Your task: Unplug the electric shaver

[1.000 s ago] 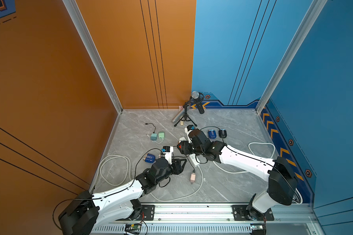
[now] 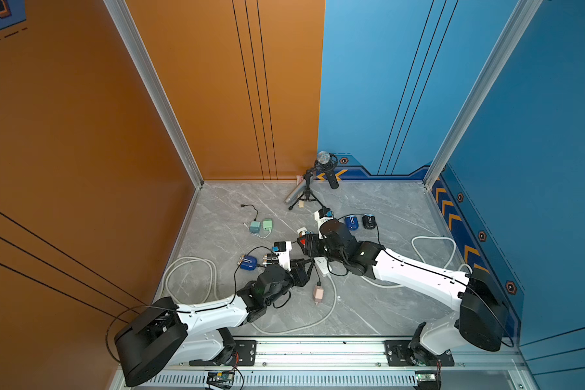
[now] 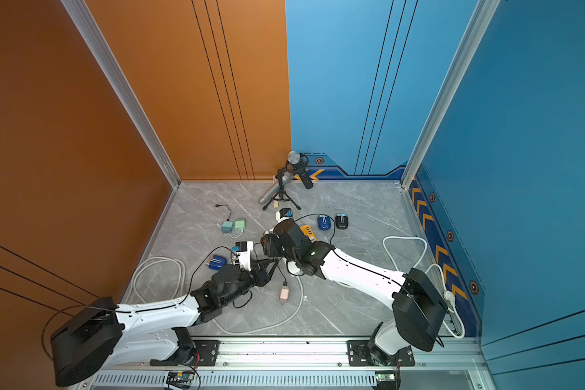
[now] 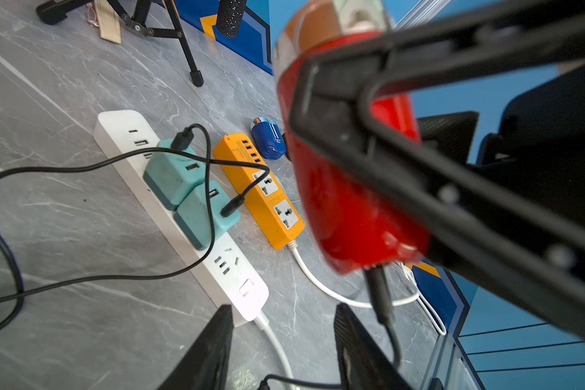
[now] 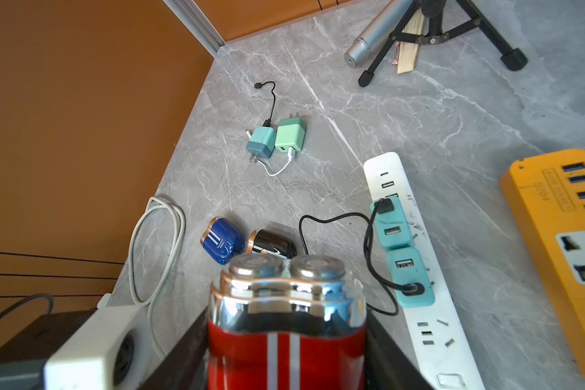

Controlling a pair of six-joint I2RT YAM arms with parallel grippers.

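My right gripper is shut on a red shaver point(image 5: 286, 351) with chrome heads, held above the white power strip. In the left wrist view a black cord point(image 4: 380, 299) leads down from the shaver's lower end point(image 4: 344, 214). My left gripper is just below, fingers part open, near that cord, with nothing clearly between them. The white strip point(image 4: 240, 273) carries two teal adapters point(image 5: 403, 273) with cables in them.
An orange strip point(image 5: 536, 195) lies beside the white one. Blue point(image 5: 221, 240) and black point(image 5: 273, 243) shavers, small chargers point(image 5: 289, 133), white cables and a tripod point(image 2: 308, 195) are around the table. The right back floor is fairly clear.
Both arms have shifted slightly to the right over the last second, keeping close together at the middle, the red shaver staying in my right gripper.
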